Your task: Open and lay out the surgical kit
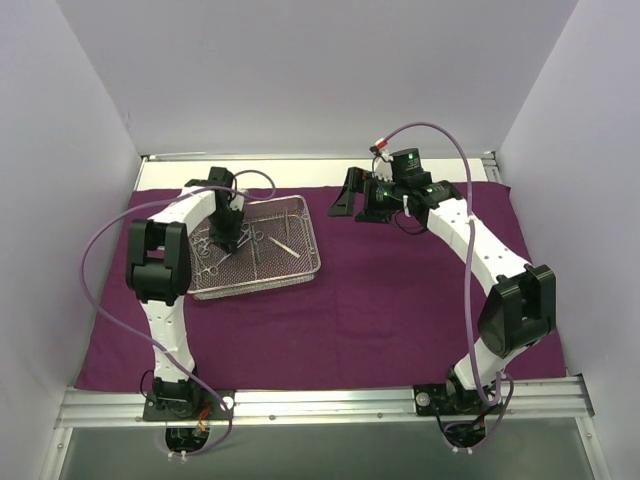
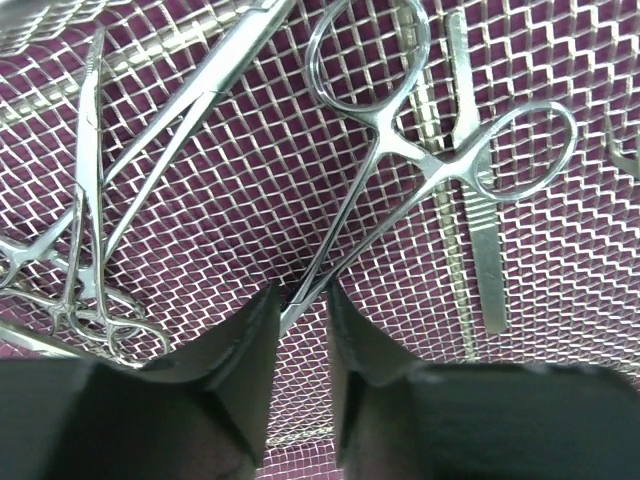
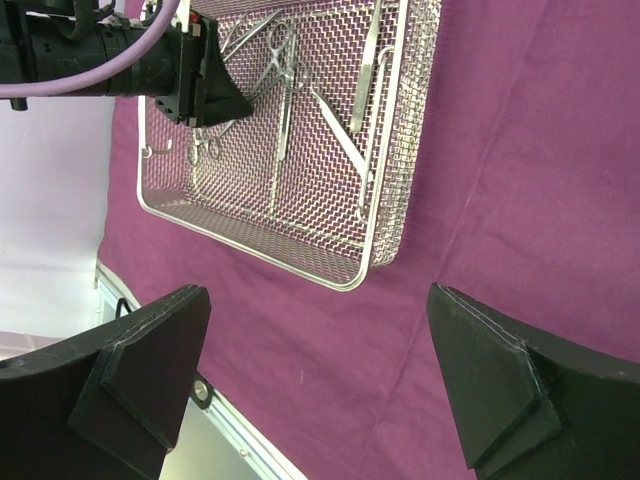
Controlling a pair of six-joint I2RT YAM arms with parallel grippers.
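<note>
The wire mesh tray holds steel instruments on the purple cloth, left of centre. In the left wrist view my left gripper is part open over a long ring-handled instrument, whose shanks run between its fingertips; whether they grip it cannot be told. Other scissor-like instruments lie to the left, and a flat steel tool lies to the right. My right gripper is open and empty, in the air right of the tray, above the cloth.
The purple cloth is bare right of and in front of the tray. Grey walls bound the sides and back. Purple cables loop above both arms.
</note>
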